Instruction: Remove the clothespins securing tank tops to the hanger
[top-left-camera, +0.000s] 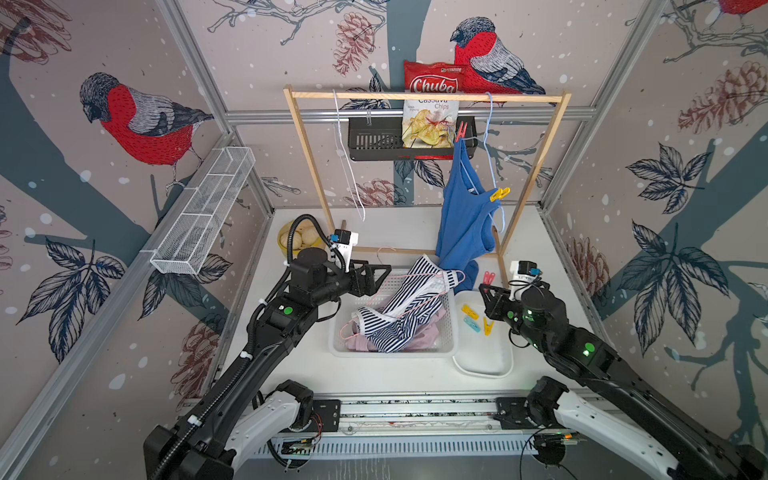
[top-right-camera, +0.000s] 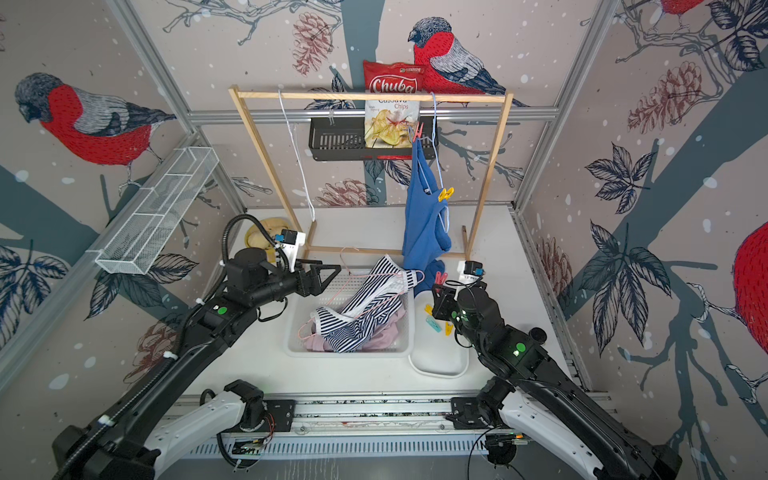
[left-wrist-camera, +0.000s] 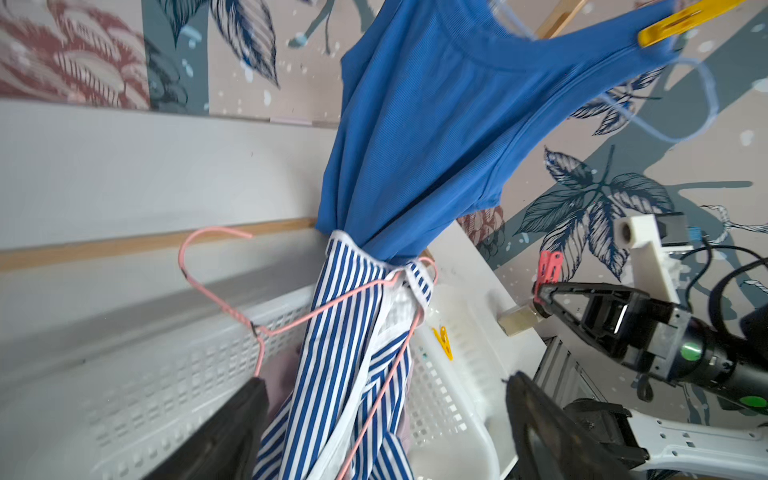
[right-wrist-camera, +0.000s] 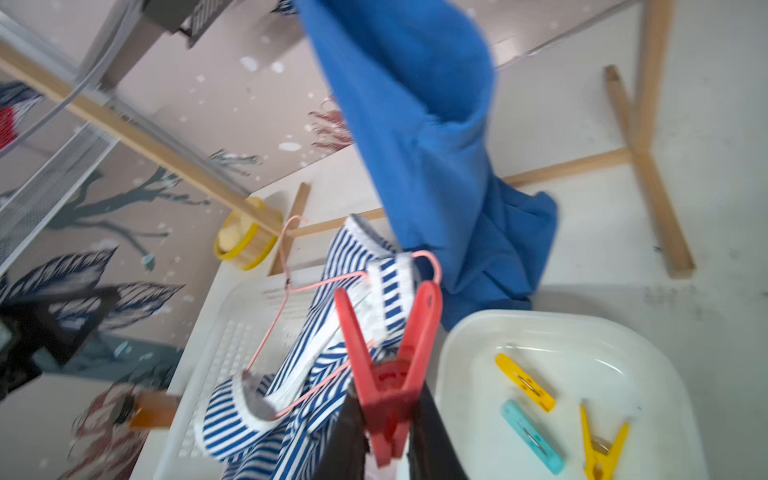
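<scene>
A red clothespin (right-wrist-camera: 376, 400) is pinched in my right gripper (top-left-camera: 487, 297), above the far end of the white tray (top-left-camera: 484, 365). Two yellow clothespins and a teal clothespin (right-wrist-camera: 532, 436) lie in that tray. Over the white basket (top-left-camera: 340, 297), my left gripper (top-left-camera: 386, 280) is open and empty. The striped tank top (left-wrist-camera: 320, 360) lies in the basket with a pink hanger (left-wrist-camera: 216, 300) running through it. A blue tank top (top-left-camera: 464, 208) hangs from a light blue hanger, held by a red clothespin (top-left-camera: 461, 131) and a yellow clothespin (top-left-camera: 500, 194).
The wooden rack (top-left-camera: 312, 164) spans the back, carrying a bare white hanger (top-left-camera: 345, 156) at left. Behind the left arm stands a yellow basket (right-wrist-camera: 248, 244). Pink cloth (top-left-camera: 424, 340) lies beneath the striped top. White tabletop right of the tray has a black-topped jar on it.
</scene>
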